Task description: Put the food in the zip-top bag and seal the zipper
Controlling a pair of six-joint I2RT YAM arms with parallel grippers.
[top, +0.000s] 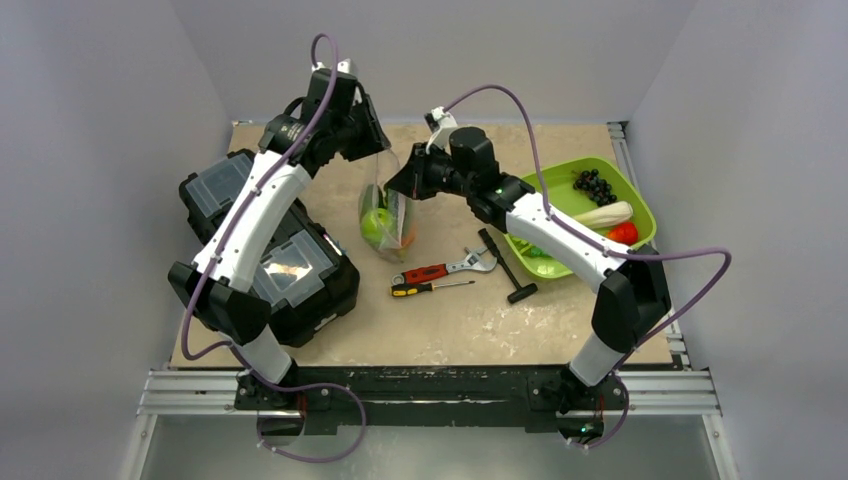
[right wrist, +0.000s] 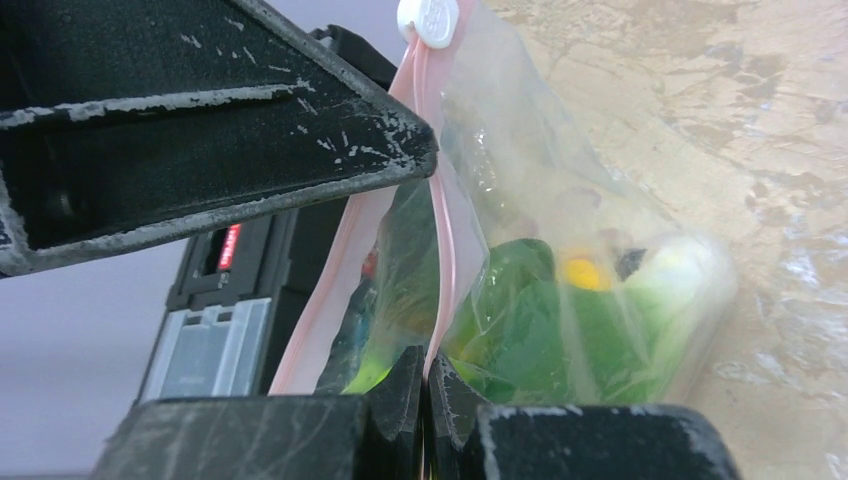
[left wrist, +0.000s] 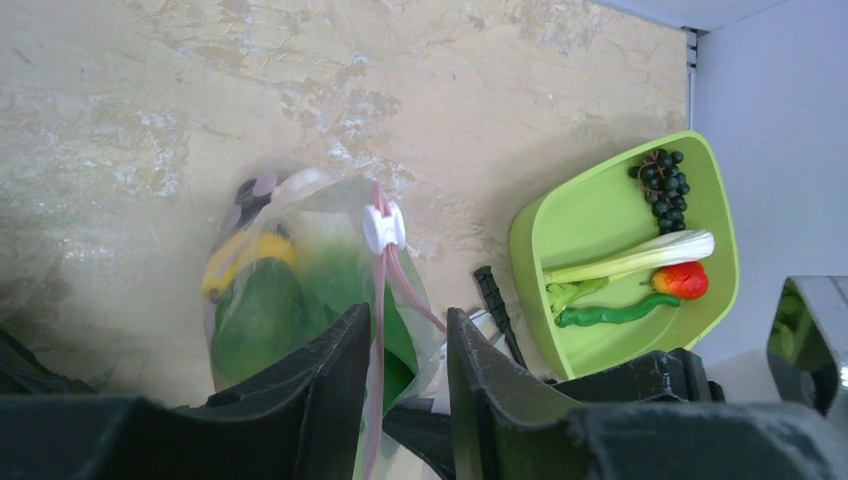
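Observation:
The clear zip top bag (top: 385, 222) stands on the table with food inside, including a green round piece (top: 377, 226) and dark green produce (left wrist: 262, 318). A white zipper slider (left wrist: 384, 228) sits on its pink zipper strip, by one end of the mouth. My left gripper is part open above the mouth, pink strip showing in the gap between its fingers, the slider beyond its tips. My right gripper is shut, with one pink edge of the bag running in between its fingertips. The mouth gapes between the two pink edges near it.
A green bin (top: 560, 178) at the right holds grapes (top: 594, 187), a pale long vegetable (top: 606, 214) and a red piece (top: 624, 233). A wrench (top: 440, 271), screwdriver (top: 430, 288) and hammer (top: 508, 265) lie in front of the bag. Black cases (top: 300, 280) stand left.

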